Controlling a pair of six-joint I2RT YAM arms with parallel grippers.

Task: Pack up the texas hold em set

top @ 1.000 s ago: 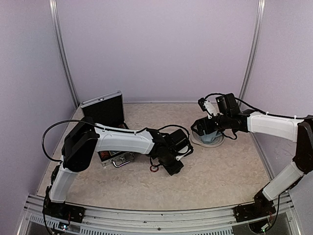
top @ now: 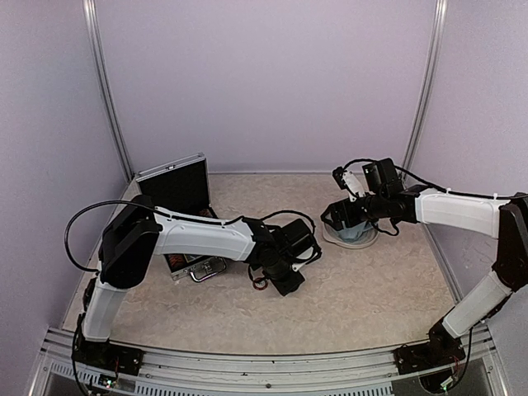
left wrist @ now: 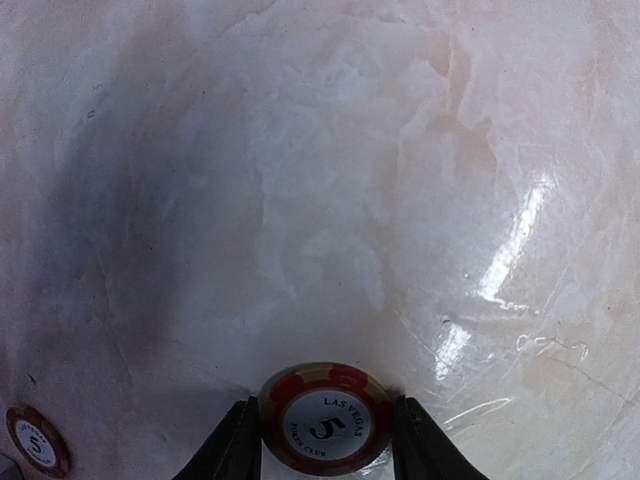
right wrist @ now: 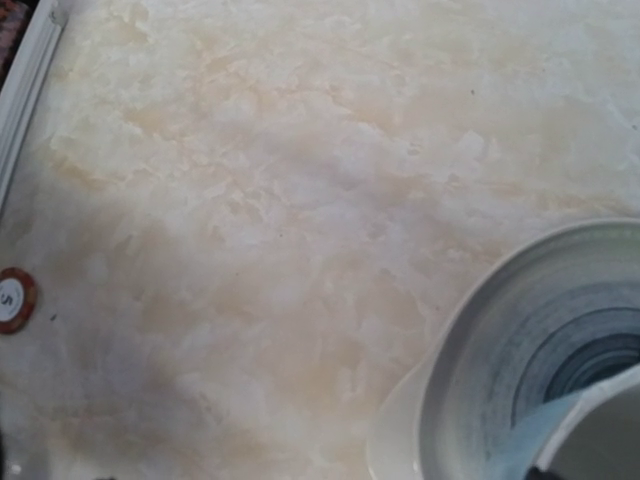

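A red poker chip marked 5 (left wrist: 327, 425) is pinched between the fingertips of my left gripper, face up and low over the table. A second red chip (left wrist: 38, 440) lies to the left in the left wrist view and shows beside the gripper from above (top: 260, 285). The open black chip case (top: 175, 186) stands at the left, partly hidden behind my left arm. My right gripper (top: 335, 216) hangs over the plate-like dish on the right. Only tiny dark bits of its fingers reach the lower edge of the right wrist view, set wide apart.
A round ridged dish (right wrist: 455, 340) with a pale blue piece and a white cup-like rim (right wrist: 600, 440) stands under my right gripper. The case's handle (top: 210, 271) points toward the front. The front and middle right of the table are clear.
My left gripper has shifted slightly to the left, nearer the loose chip. My right arm shows almost no movement.
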